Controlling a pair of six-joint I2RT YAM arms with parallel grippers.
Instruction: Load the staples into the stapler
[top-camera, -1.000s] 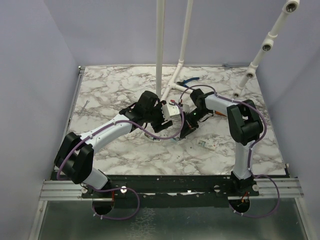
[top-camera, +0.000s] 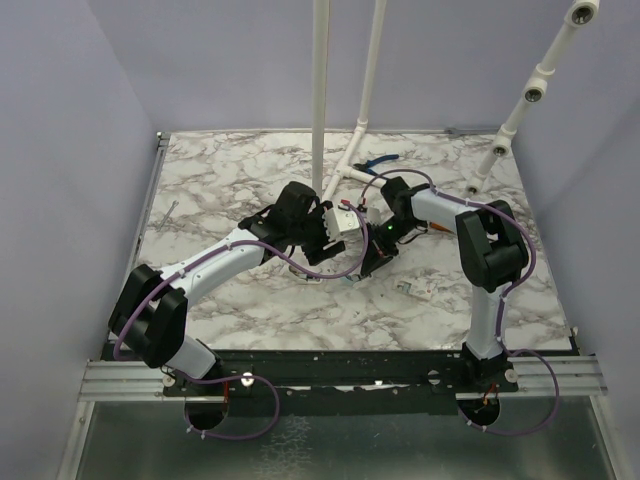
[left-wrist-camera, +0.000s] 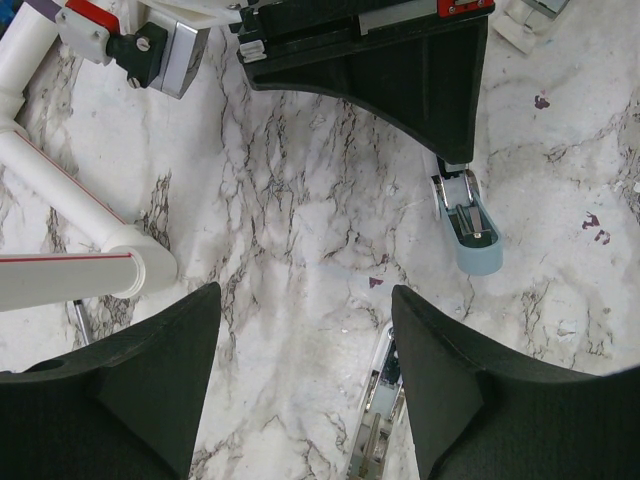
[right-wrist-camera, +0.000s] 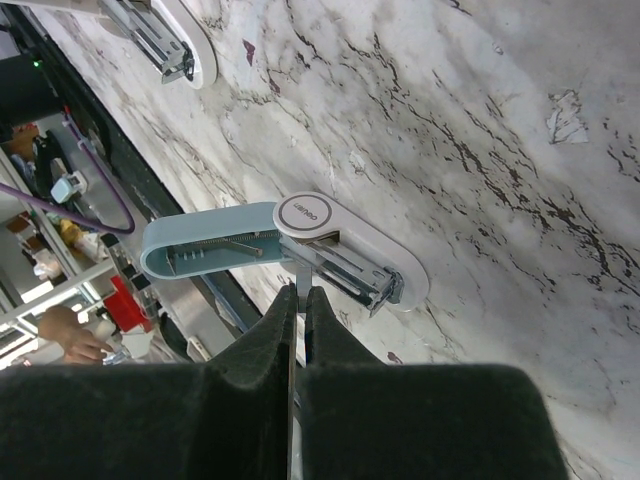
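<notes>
An opened stapler (right-wrist-camera: 345, 235) lies on the marble table in the right wrist view, its blue-grey cover (right-wrist-camera: 205, 240) swung away from the white body and its metal magazine (right-wrist-camera: 352, 275) exposed. My right gripper is shut, its tips right at the magazine near the hinge. A sliver of grey metal shows at the tips; whether they pinch it, I cannot tell. In the left wrist view the same stapler's blue-grey end (left-wrist-camera: 480, 255) pokes out under the right gripper's dark finger. Apart from it, my left gripper stands open above the table, empty. No loose staple strip is discernible.
A second opened stapler (left-wrist-camera: 375, 425) lies below the left gripper's right finger. White pipe (left-wrist-camera: 75, 190) stands at the back middle and at right. Blue-handled pliers (top-camera: 378, 160) rest at the back, and small pale pieces (top-camera: 413, 290) lie right of the grippers. The table's front middle is clear.
</notes>
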